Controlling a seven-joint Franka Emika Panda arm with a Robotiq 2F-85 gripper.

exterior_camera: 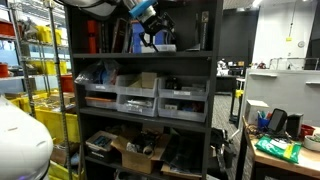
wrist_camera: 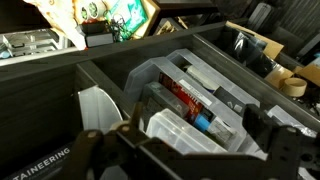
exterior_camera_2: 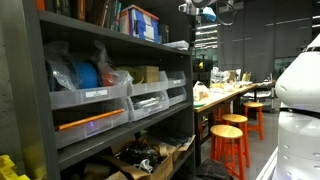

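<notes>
High in front of the dark shelving unit (exterior_camera: 142,124), my gripper (exterior_camera: 153,38) hangs near the upper shelf; the exterior picture is too small to show its fingers. Looking down in the wrist view, my gripper is open with a wide gap between its dark fingers. Nothing is held there. Beyond and below the gap lies a grey bin (wrist_camera: 150,72) with a dark red box (wrist_camera: 182,92) and other small items in it. A white rounded object (wrist_camera: 97,110) stands to the left of the fingers.
Books (exterior_camera: 120,36) fill part of the upper shelf. Clear bins (exterior_camera: 182,104) line the middle shelf, and an open cardboard box (exterior_camera: 135,158) sits below. At the right is a wooden table (exterior_camera: 288,157) with a green packet (exterior_camera: 278,149).
</notes>
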